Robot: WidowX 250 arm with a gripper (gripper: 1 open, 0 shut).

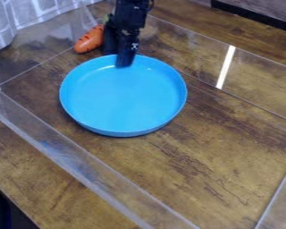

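Observation:
The black gripper [119, 49] comes down from the top of the view, low over the back rim of a blue round plate [121, 97]. It is dark and small here, so I cannot tell whether it is open or shut, or whether anything is between its fingers. An orange carrot [88, 38] lies on the wooden table just left of the gripper, behind the plate.
The wooden table [217, 156] is clear to the right of and in front of the plate. Clear plastic panels or edges run along the left, and a dark strip lies at the back right.

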